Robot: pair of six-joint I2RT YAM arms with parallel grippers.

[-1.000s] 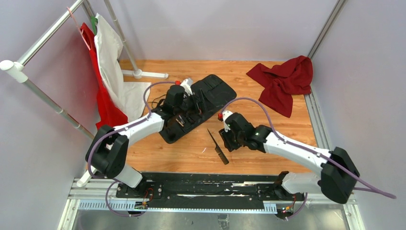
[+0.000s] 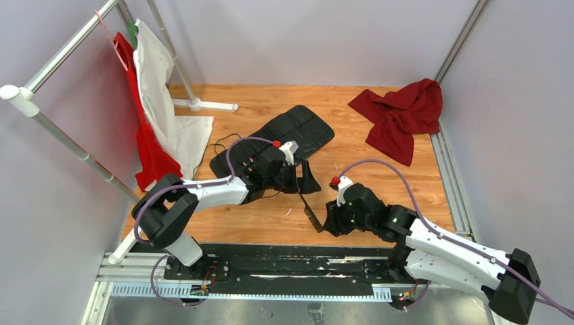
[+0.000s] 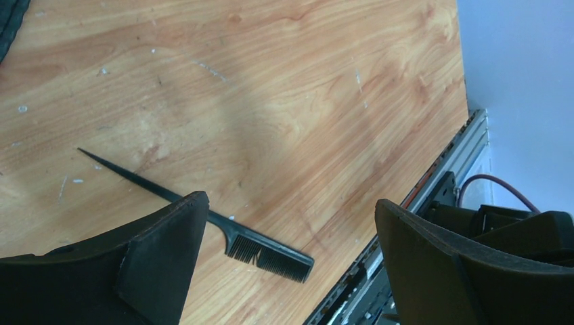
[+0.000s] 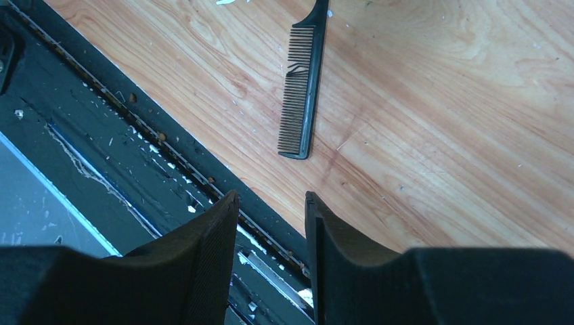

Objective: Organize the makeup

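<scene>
A black rat-tail comb [image 2: 312, 218] lies flat on the wooden table, its thin tail pointing toward the back. In the left wrist view the comb [image 3: 267, 254] crosses the lower middle, beyond the wide-apart fingers of my left gripper, which is open and empty. The right wrist view shows the toothed end of the comb [image 4: 301, 95] ahead of my right gripper; its fingers stand a little apart with only bare background between them. Behind the left arm lies the unrolled black makeup case [image 2: 304, 128], partly covered by that arm.
A crumpled dark red cloth [image 2: 406, 118] rests at the back right. On the left stands a white rack [image 2: 61, 57] with red and white cloths hanging. The table between case and red cloth is clear. A dark edge strip [image 2: 304, 252] runs along the front.
My left gripper has moved from over the case toward the right and front, over the comb's tail. The right gripper has moved frontward and slightly right, beside the comb's toothed end. The comb stays put.
</scene>
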